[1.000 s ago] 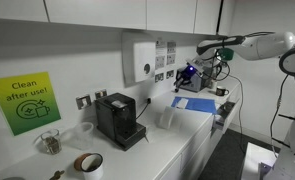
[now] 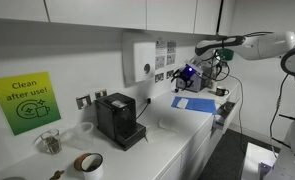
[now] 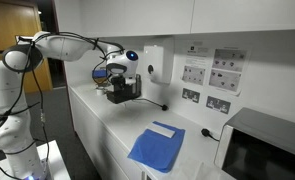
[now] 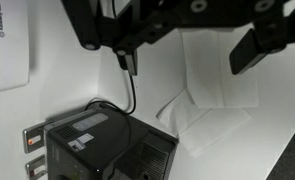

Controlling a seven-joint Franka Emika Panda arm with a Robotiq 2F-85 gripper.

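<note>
My gripper is open above the counter, its dark fingers (image 4: 250,52) set wide apart with nothing between them. Beneath it, white paper sheets (image 4: 213,85), apparently towels, lie loose and partly overlapping beside the black coffee machine (image 4: 112,145). In the first exterior view, a pale sheet (image 2: 168,125) lies on the counter to the right of that machine. The arm reaches in from the far end of the counter, with the gripper (image 3: 117,92) near the machine in the second exterior view.
A blue mat (image 3: 157,150) with a white piece (image 3: 164,130) on it covers part of the counter. The wall dispenser (image 2: 139,57) hangs above. A microwave (image 3: 262,145) stands at one end; a mug (image 2: 90,165) and jar (image 2: 51,142) stand at the other.
One second ago a white sheet stood up higher above the counter beside the coffee machine; now it lies low and flat there. The arm has barely moved.
</note>
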